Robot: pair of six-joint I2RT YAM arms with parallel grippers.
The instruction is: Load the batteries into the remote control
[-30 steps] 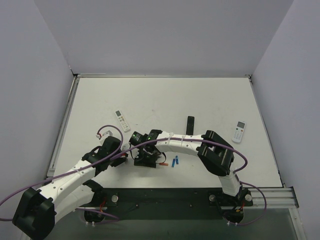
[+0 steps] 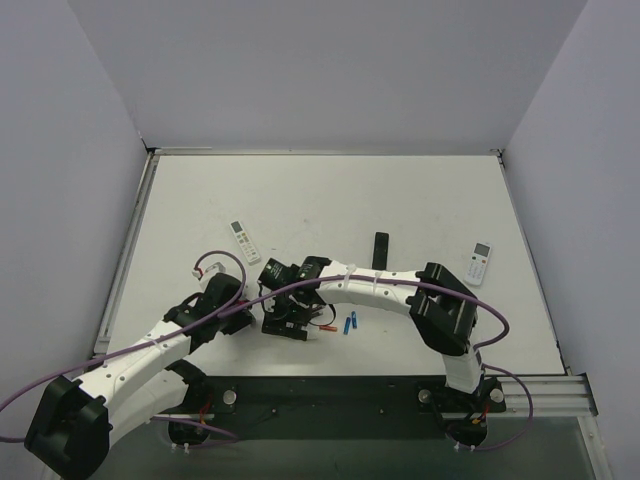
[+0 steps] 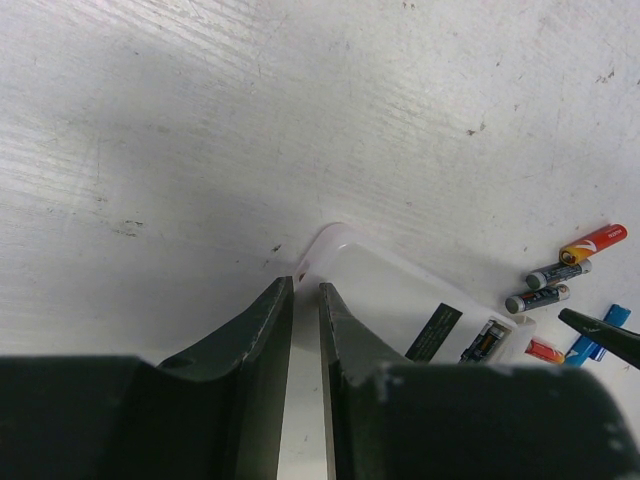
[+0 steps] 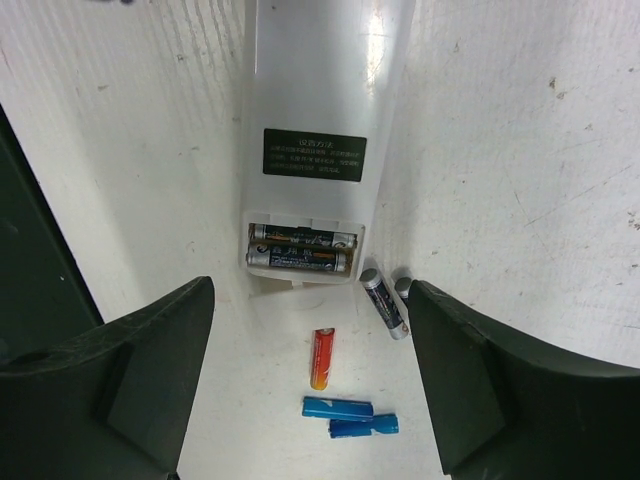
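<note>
The white remote (image 4: 318,90) lies back up, its dark label (image 4: 314,155) above an open battery compartment. Two dark batteries, an upper battery (image 4: 303,237) and a lower battery (image 4: 295,258), lie side by side inside it. My left gripper is shut on the remote's far end. The right gripper stands open at the compartment end, nothing between its fingers. Just outside the remote's corner lie two loose dark batteries, one in clear view (image 4: 384,302) and one partly hidden by a finger (image 4: 403,285).
A red-orange battery (image 4: 321,358) and two blue batteries (image 4: 338,408) lie past the compartment end; another red-orange battery (image 3: 594,244) is near the loose dark pair. Other remotes lie at the left (image 2: 244,241) and right (image 2: 478,264), with a black one (image 2: 380,250) between.
The right gripper has shifted slightly left and its fingers look farther apart than before. Its elbow has swung a little to the right. The left arm stays in place.
</note>
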